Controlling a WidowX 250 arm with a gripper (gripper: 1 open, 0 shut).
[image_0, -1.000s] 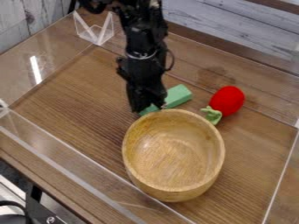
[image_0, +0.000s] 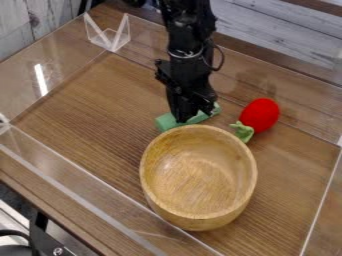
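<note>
My black gripper (image_0: 171, 108) reaches down from the top centre to just behind a wooden bowl (image_0: 197, 178), with its tip over a green object (image_0: 179, 121) lying on the table. The fingertips are small and dark; whether they touch the green object is unclear. The fingers look narrow, with nothing clearly held between them.
A red round object (image_0: 259, 114) with a small green piece (image_0: 242, 131) lies right of the bowl. The wooden table (image_0: 74, 118) is bare at the front left and at the back right. Its edges show at left and top.
My gripper has moved right and slightly toward the back of the table. The green object appears shifted or more covered by the arm; the bowl stays put.
</note>
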